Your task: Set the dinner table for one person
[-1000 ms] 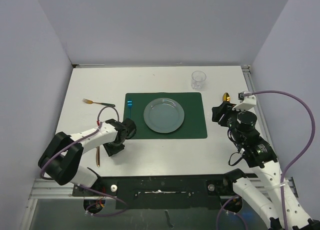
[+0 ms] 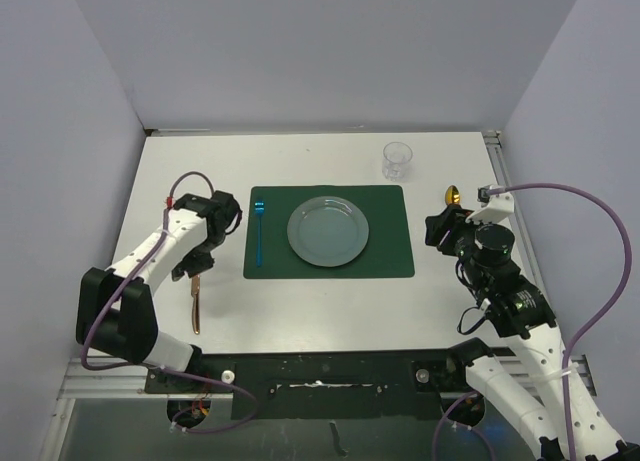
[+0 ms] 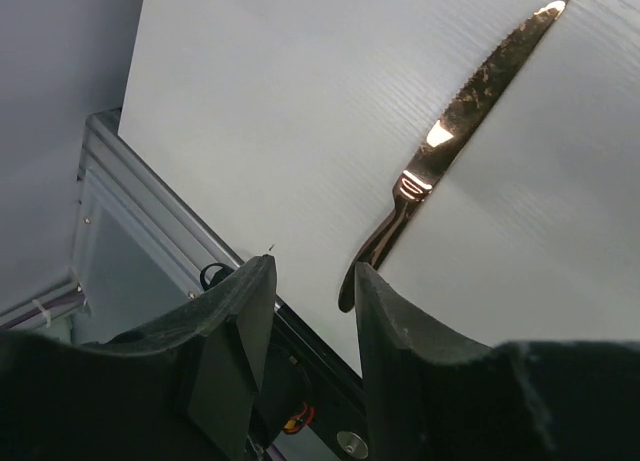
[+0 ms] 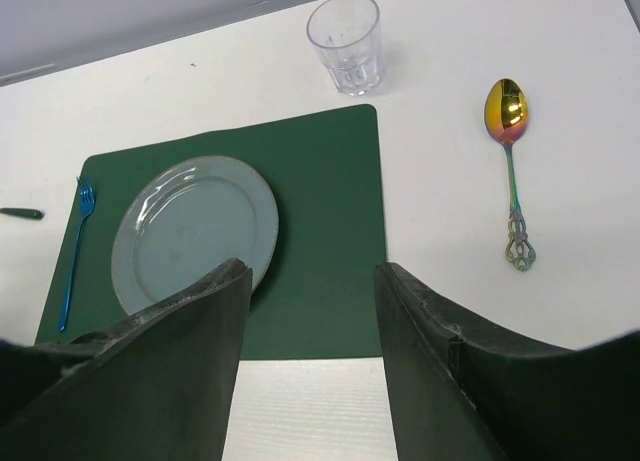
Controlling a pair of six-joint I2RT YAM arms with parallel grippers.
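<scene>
A green placemat (image 2: 385, 231) carries a grey plate (image 2: 328, 231) in its middle and a blue fork (image 2: 259, 236) upright along its left side. Left of the mat, a copper-coloured knife (image 3: 455, 121) lies on the bare table. My left gripper hangs above the table near its handle, part open and empty. A shiny gold spoon (image 4: 508, 141) rests right of the mat, and a clear glass (image 4: 349, 56) stands behind the mat's right corner. Over the table's right side my right gripper is open, with nothing between its fingers.
A dark handle (image 4: 22, 213) shows left of the mat; in the top view my left arm covers that spot. The white table (image 2: 320, 316) is clear in front of the mat. Walls close in on both sides.
My left arm has moved away from the mat's lower left corner, back and to the left, and now covers the yellow fork with the dark handle. The right arm has barely moved.
</scene>
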